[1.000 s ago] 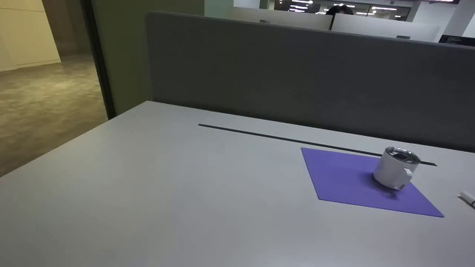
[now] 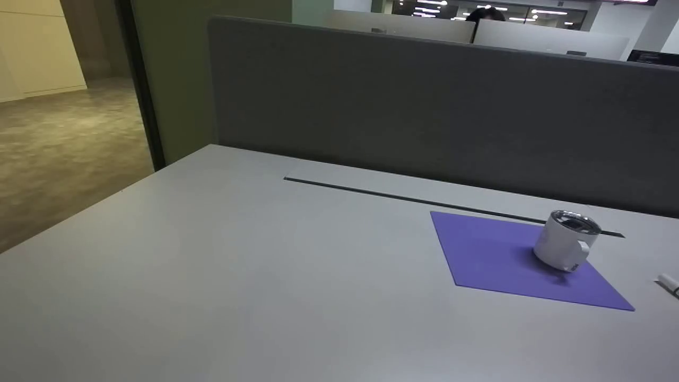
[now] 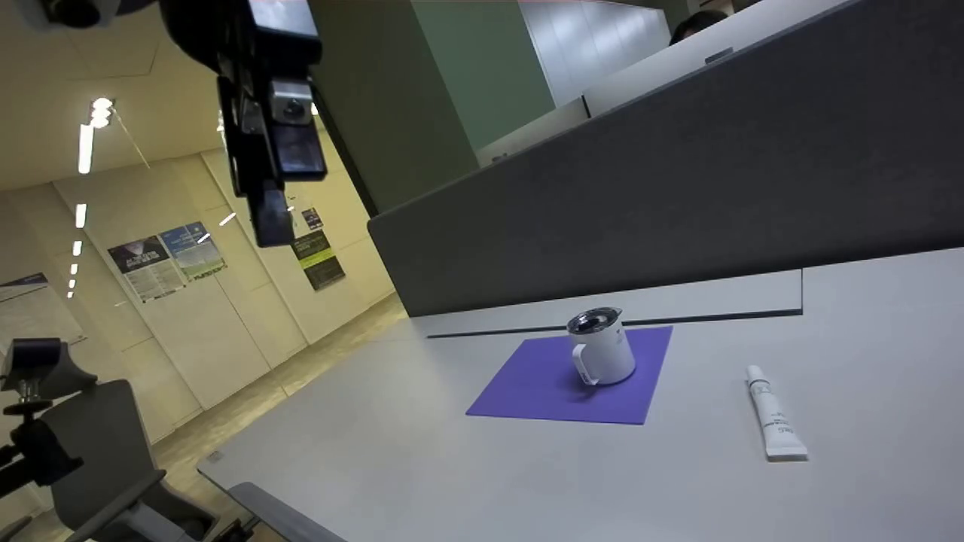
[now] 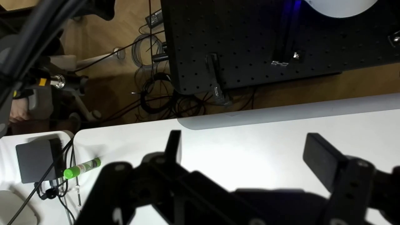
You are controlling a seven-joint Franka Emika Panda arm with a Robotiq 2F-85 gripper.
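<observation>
A white mug [image 3: 603,351] with a clear-topped lid stands upright on a purple mat [image 3: 533,379]. Exterior view 1 also has the mug [image 2: 565,242], near the right side of the mat [image 2: 490,254]. To the right of the mat, a white tube [image 3: 773,415] lies flat on the table; only its end shows at the right edge of exterior view 1. High above the table, well away from these things, is my gripper. Its fingers stand wide apart in the wrist view, with nothing between them.
A dark partition [image 2: 414,108] runs along the table's back edge. A green glue stick [image 4: 82,168] lies at a corner of the table, and a black box [image 4: 39,159] with cables lies on another white surface. Much of the white table [image 2: 254,274] left of the mat is bare.
</observation>
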